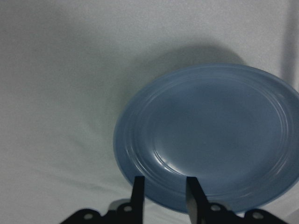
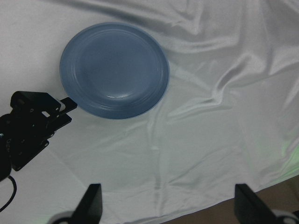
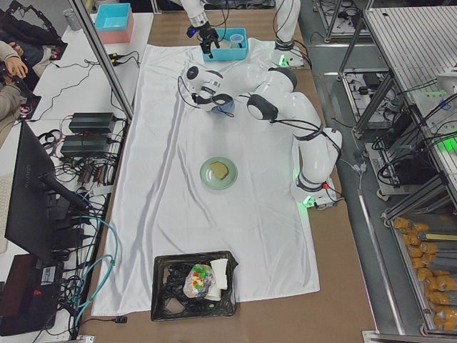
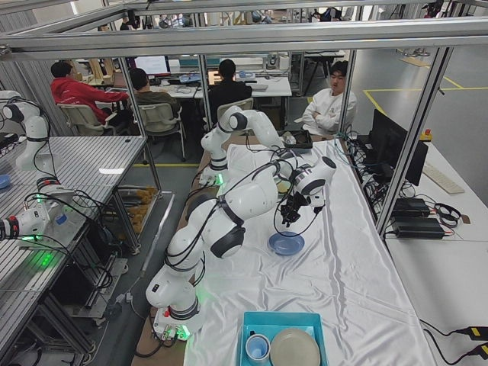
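Note:
A blue plate (image 4: 287, 242) lies on the white cloth beneath the arms, mostly hidden in the camera left view. In the left wrist view my left gripper hangs over the near rim of the plate (image 1: 210, 130), its fingers apart with nothing held between them. In the right wrist view my right gripper is open wide over bare cloth, below the plate (image 2: 114, 67). The other gripper's black body shows at that view's left edge, close to the plate's rim.
A green plate (image 3: 208, 174) with a yellowish item sits mid-table. A black crate (image 3: 161, 304) with bags stands at one end, a blue tub (image 4: 316, 328) with a plate and cup at the other. The cloth between is largely clear.

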